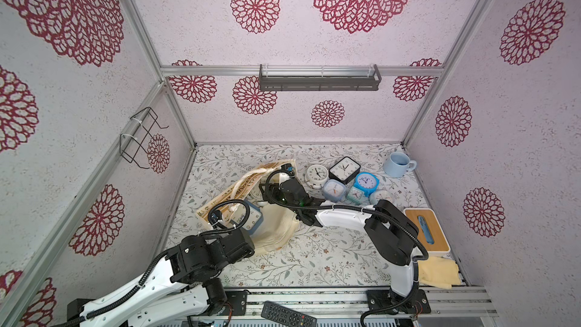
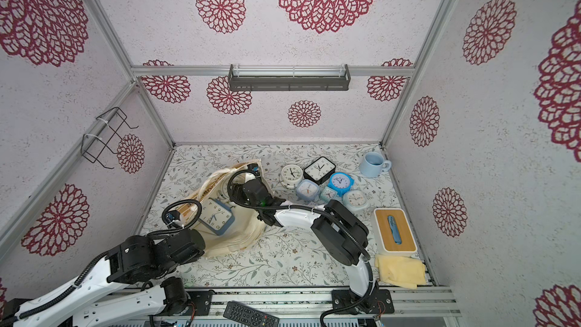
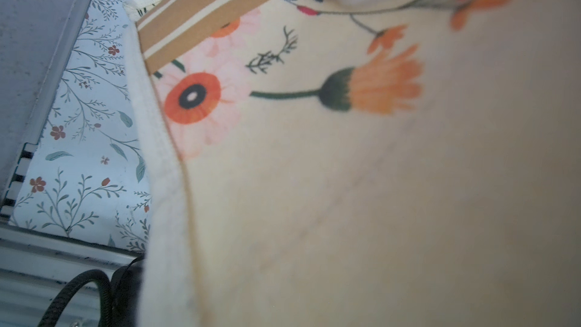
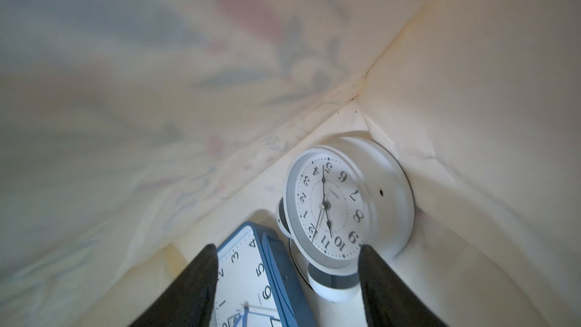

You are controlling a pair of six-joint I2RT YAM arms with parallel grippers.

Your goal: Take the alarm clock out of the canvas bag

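Observation:
The open cream canvas bag (image 2: 245,243) with a floral print lies on the left of the table. Inside it, in the right wrist view, are a white round alarm clock (image 4: 326,206) in the corner and a blue square clock (image 4: 290,278) beside it. My right gripper reaches into the bag with its fingers apart. The white clock lies beyond the gap, with nothing visibly clamped. My left gripper (image 1: 245,245) is shut at the bag's near left side. The bag's wall (image 3: 363,206) fills most of its wrist view, and its fingertips are hidden.
Right of the bag stand several clocks, including a black square one (image 1: 345,169) and a bright blue one (image 1: 366,182). A mug (image 1: 397,164), a tray (image 1: 444,245) with a blue knife and a yellow cloth (image 1: 440,272) line the right side. The front middle is clear.

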